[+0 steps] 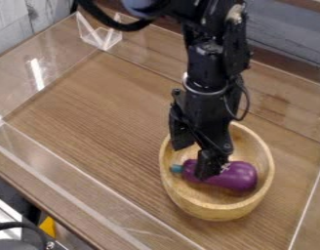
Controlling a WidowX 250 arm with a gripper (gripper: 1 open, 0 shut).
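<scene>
A purple eggplant toy (229,176) with a teal stem lies in a yellow bowl (215,208) on the right half of the wooden table. My black gripper (199,146) hangs low over the back of the bowl, just above and partly in front of the eggplant. It is open, though its fingertips are hard to make out against the dark arm.
The wooden table (85,117) is clear to the left of the bowl. A clear plastic object (100,31) stands at the back left. A wall runs along the back.
</scene>
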